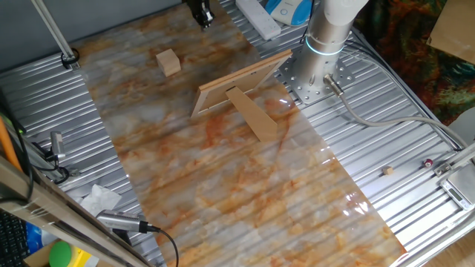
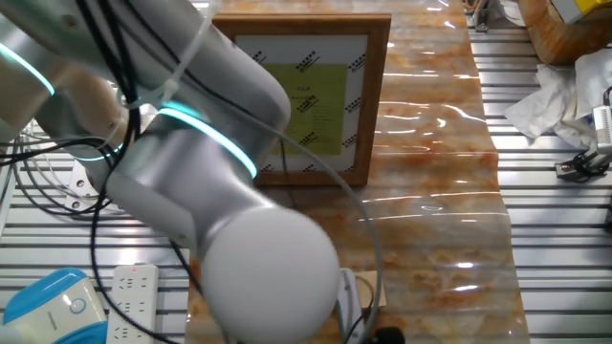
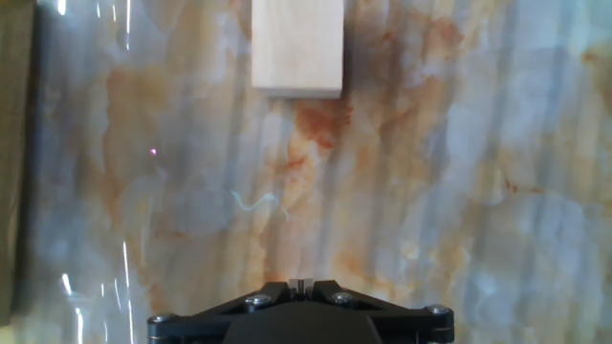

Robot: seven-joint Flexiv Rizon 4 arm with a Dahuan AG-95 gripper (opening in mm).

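A pale wooden block [image 1: 168, 63] rests on the marbled sheet, left of a standing picture frame [image 1: 245, 80]. My gripper [image 1: 206, 24] hangs at the top edge of exterior view 1, to the right of the block and apart from it. From the wrist, the block [image 3: 297, 46] shows at the top centre, cut off by the image border. The black gripper is at the bottom, its fingertips together and nothing visible between them. Bare sheet lies between gripper and block. The arm covers part of the frame's face [image 2: 306, 96] in exterior view 2.
The frame's rear leg [image 1: 254, 117] props it up from behind. Beside the robot base [image 1: 315, 74] lie a white power strip [image 1: 258, 18] and a blue-white device [image 1: 289, 10]. The marbled sheet [image 1: 223, 200] is clear in front of the frame's leg.
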